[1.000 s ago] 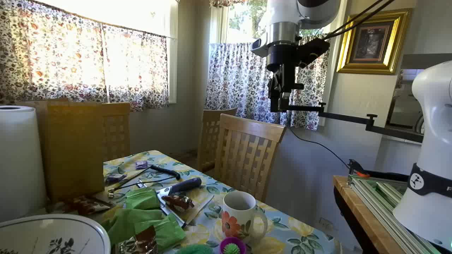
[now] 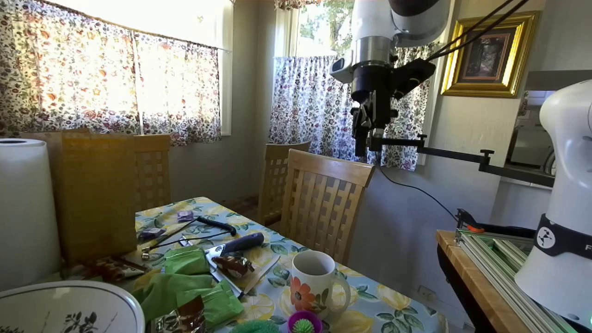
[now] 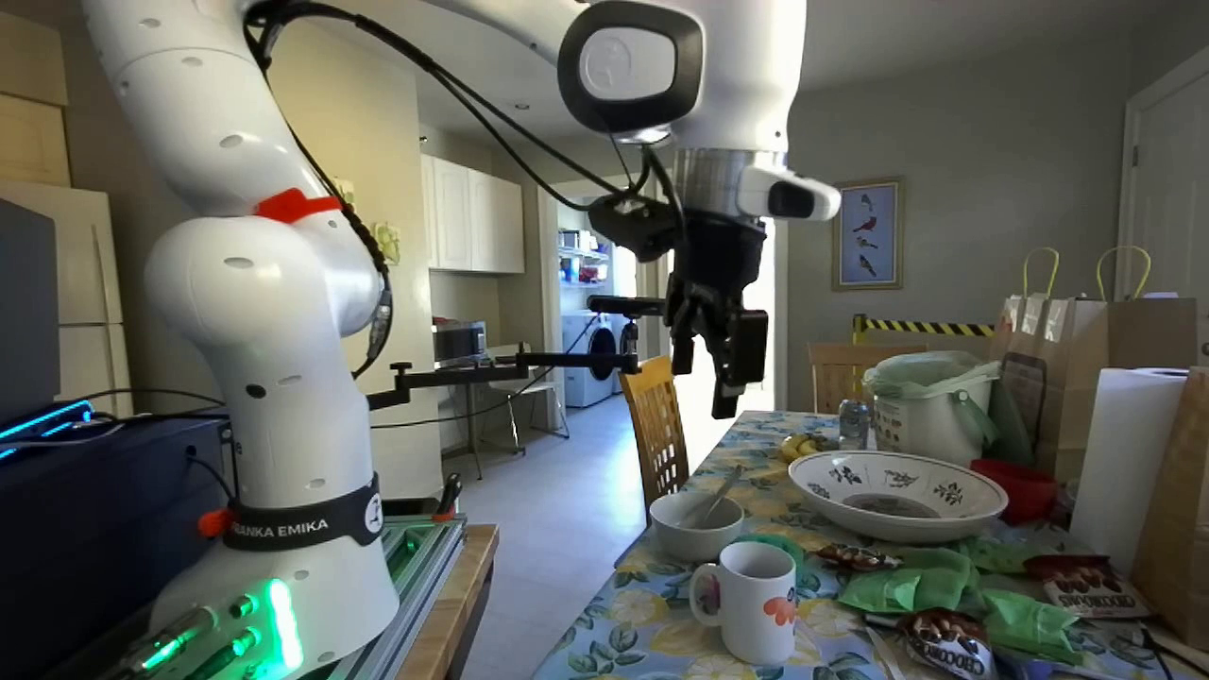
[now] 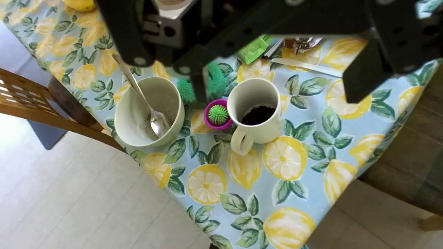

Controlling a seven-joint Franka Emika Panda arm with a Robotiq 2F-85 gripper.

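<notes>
High above the table hangs my gripper, open and with nothing between its fingers. Its two fingers show wide apart in the wrist view, one on either side of the white mug. That mug holds dark grounds and, in the exterior views, bears a red-orange flower. Beside it is a small purple cup with a spiky green ball in it. The pale bowl stands to the left, a metal spoon leaning inside. Green scrubby material lies behind the purple cup, partly covered by a finger.
Green packets, snack wrappers and a knife clutter the table beyond the mug. A large patterned bowl, a lidded white bin and a paper towel roll stand farther over. The table corner near the mug is clear; a wooden chair adjoins the table.
In exterior view 1 my gripper has shifted slightly right and a little lower, and both fingertips now show apart. The things on the table look unmoved.
</notes>
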